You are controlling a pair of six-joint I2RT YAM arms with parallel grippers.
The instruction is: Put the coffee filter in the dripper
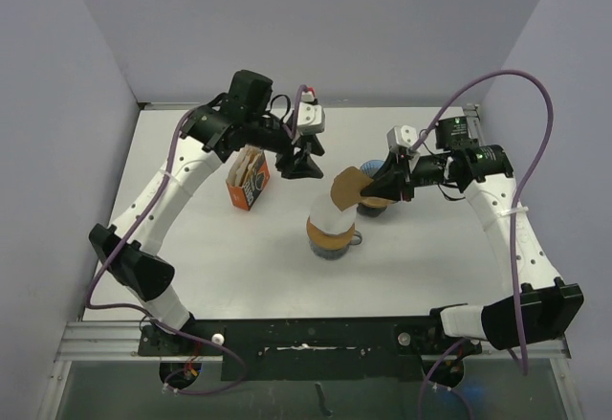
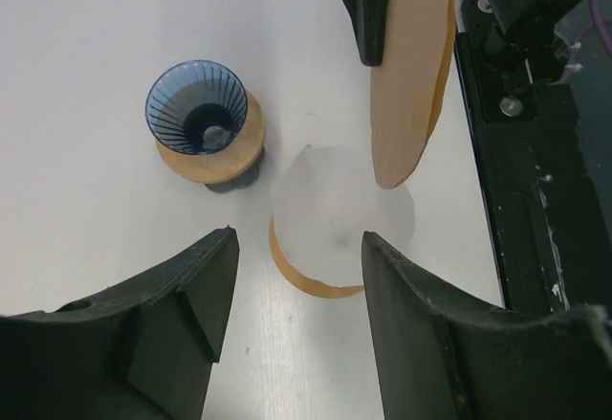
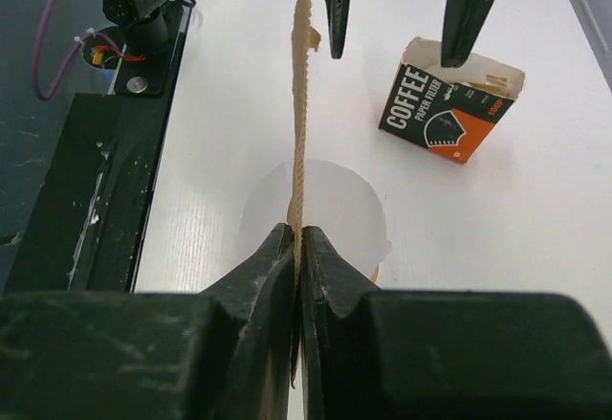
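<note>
A brown paper coffee filter [image 1: 350, 187] is pinched at its edge in my right gripper [image 1: 371, 192]. The right wrist view shows the filter [image 3: 299, 143] edge-on, standing between the closed fingertips. Below and left of it sits a white dripper [image 1: 331, 217] with a wooden collar, on a glass cup; the filter is above it, not inside. My left gripper [image 1: 304, 173] hovers behind the white dripper, its fingers apart. From the left wrist view, nothing lies between the left fingers, and the white dripper [image 2: 330, 200] appears beyond them.
A blue ribbed dripper [image 2: 194, 104] with a wooden collar stands at the back right, partly hidden by the right arm in the top view. An orange and black coffee filter box [image 1: 251, 183] is at the left. The front of the white table [image 1: 229, 276] is clear.
</note>
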